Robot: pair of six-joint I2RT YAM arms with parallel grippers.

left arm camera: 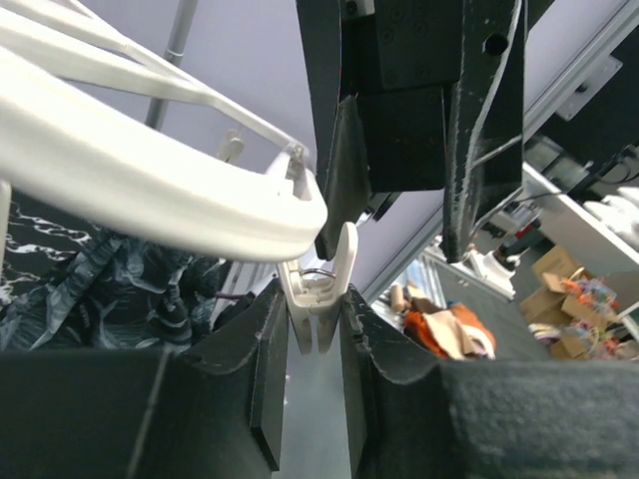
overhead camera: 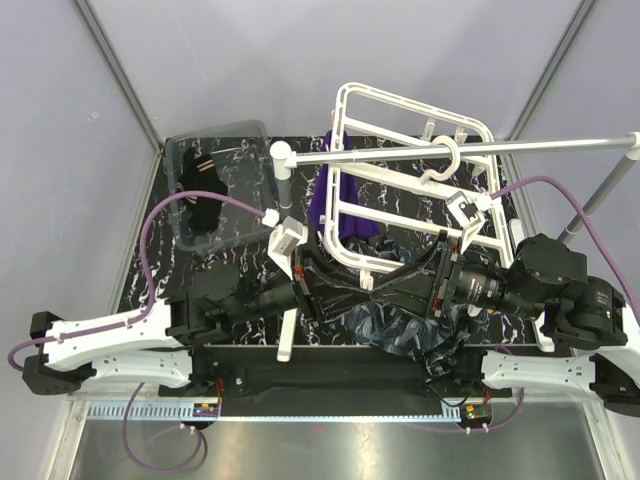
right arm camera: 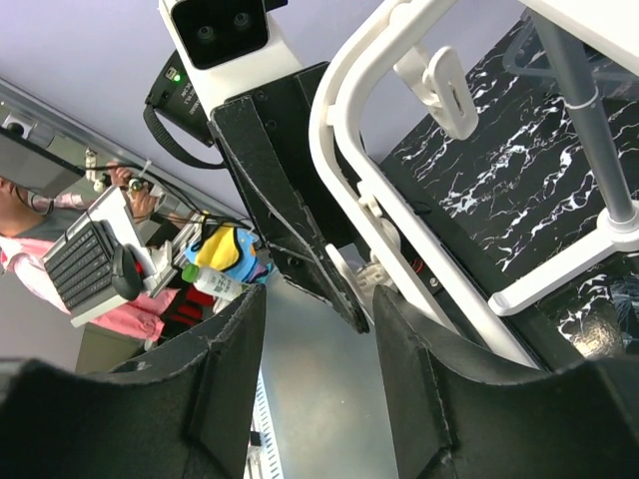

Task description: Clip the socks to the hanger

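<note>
The white hanger (overhead camera: 410, 185) hangs tilted from a rod, with purple socks (overhead camera: 350, 190) behind its left part in the top view. One small white clip (left arm camera: 318, 299) hangs at the hanger's front corner. My left gripper is shut on this clip, its fingers on the lower ends. Close by on the other side, my right gripper stands part open, its fingers apart with nothing held between them. A black sock (overhead camera: 203, 205) with pale stripes lies in the clear box. No sock shows in the clip.
The clear box (overhead camera: 181, 220) stands at the back left. A rumpled dark plastic bag (overhead camera: 400, 330) lies beneath the hanger. The metal rod (overhead camera: 520, 147) crosses above the table on uprights. More white clips (overhead camera: 428, 128) hang from the hanger's far part.
</note>
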